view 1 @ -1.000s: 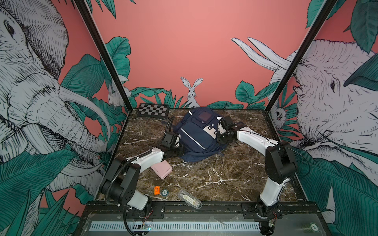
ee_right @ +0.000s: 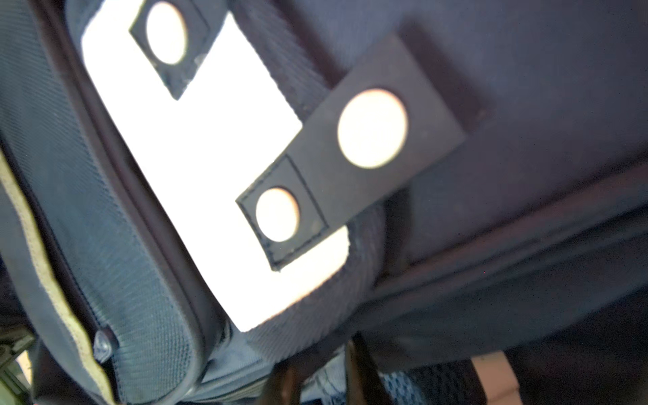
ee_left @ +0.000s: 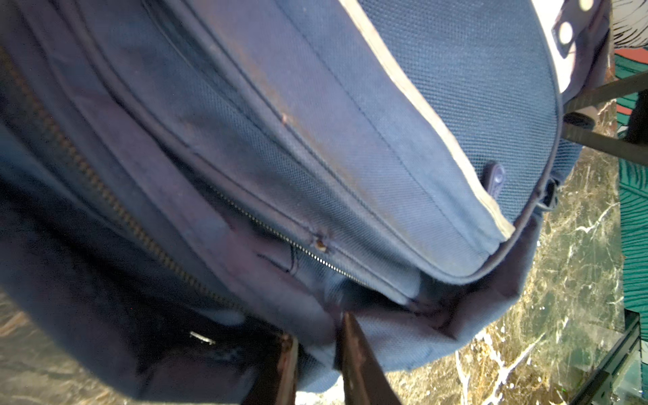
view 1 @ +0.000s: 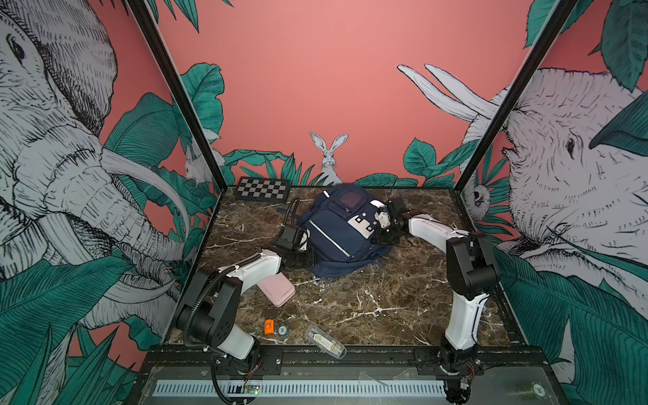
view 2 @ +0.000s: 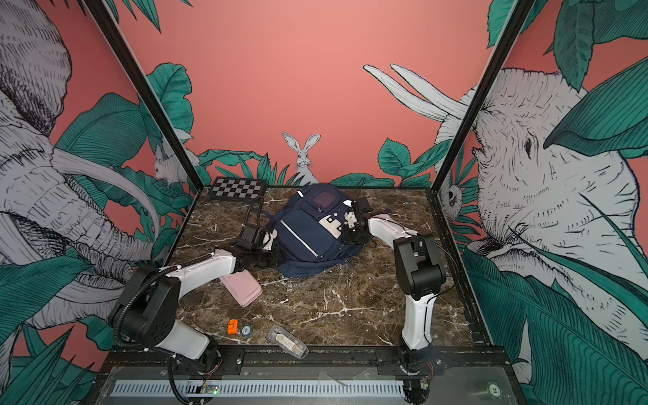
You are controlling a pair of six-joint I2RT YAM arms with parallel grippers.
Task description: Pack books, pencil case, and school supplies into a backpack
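A navy backpack [view 1: 331, 237] lies flat on the table with its front pocket up. In the left wrist view, my left gripper is partly open at the backpack's lower side edge, by a zipper [ee_left: 297, 246] and folds of cloth. My right gripper is at the opposite side, below the white strap patch [ee_right: 202, 168], its fingers a little apart. Whether either touches cloth is unclear. A pink case [view 1: 276, 289] lies near the left forearm. An orange item [view 1: 269, 326], a small round item [view 1: 282, 331] and a clear case [view 1: 326, 342] lie at the front edge.
A checkered board [view 1: 262, 189] lies at the back left corner. Marble table [view 1: 398, 303] is bare at the front right. Dark frame bars border the table.
My right gripper has shifted slightly right and towards the back along the backpack's side, while its elbow swung left. The left arm has barely moved. Objects on the table stay put.
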